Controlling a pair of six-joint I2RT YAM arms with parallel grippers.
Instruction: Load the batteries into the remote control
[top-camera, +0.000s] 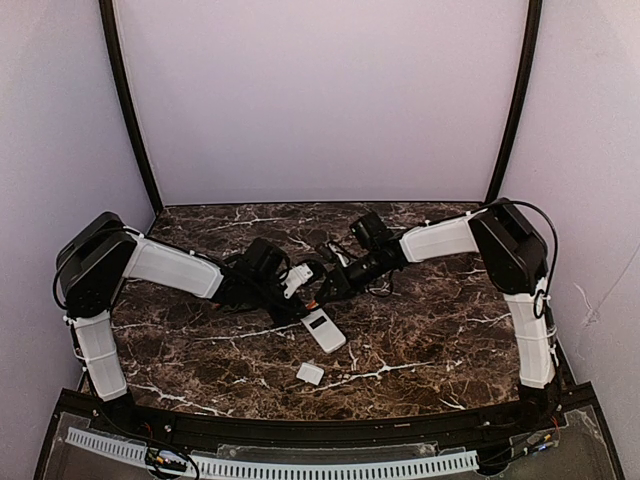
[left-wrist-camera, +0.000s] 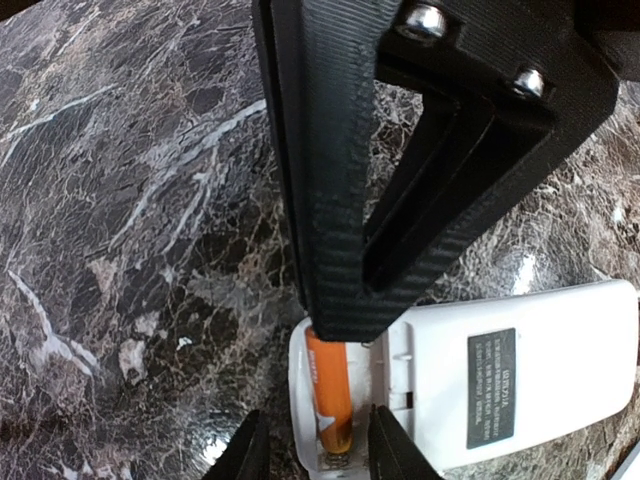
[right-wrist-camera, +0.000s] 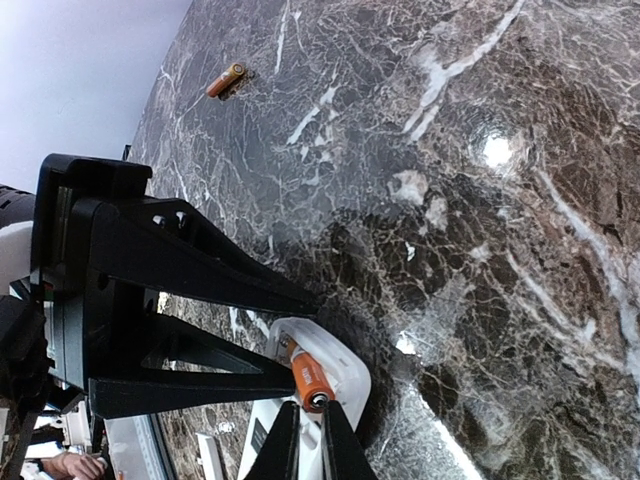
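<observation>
The white remote (top-camera: 322, 331) lies mid-table, its battery compartment uncovered. An orange battery (left-wrist-camera: 330, 390) lies lengthwise in that compartment, at the spring in the left wrist view. My left gripper has its fingertips low at the compartment's edge, either side of the battery's end, apparently part open. My right gripper is at the compartment too, its fingertips close together just by the battery (right-wrist-camera: 308, 376); what is between them is unclear. In the top view both grippers meet over the remote's upper end.
A loose battery (right-wrist-camera: 225, 81) lies apart on the marble table (top-camera: 440, 350). The white battery cover (top-camera: 310, 372) lies in front of the remote. The table's back and right part are clear.
</observation>
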